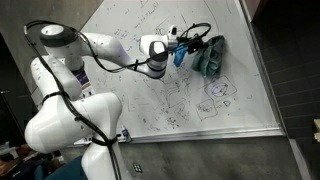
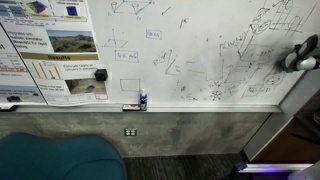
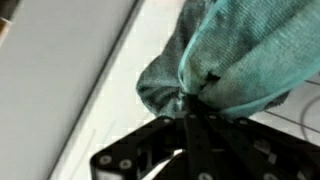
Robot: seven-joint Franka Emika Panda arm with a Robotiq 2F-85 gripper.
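A grey-green cloth (image 1: 208,57) hangs from my gripper (image 1: 191,46) against the whiteboard (image 1: 150,110) in exterior view 1. Up close in the wrist view, the cloth (image 3: 225,60) is bunched at the fingertips, its lighter hem running down into the gripper. The fingers are shut on a fold of it. Dark marker drawings (image 1: 215,98) cover the board just below the cloth. What lies behind the cloth is hidden.
Along the board's lower edge runs a ledge (image 1: 205,135). In exterior view 2 a marker eraser (image 2: 131,107) and a spray bottle (image 2: 143,99) stand on the ledge, and posters (image 2: 55,50) cover the board's left part.
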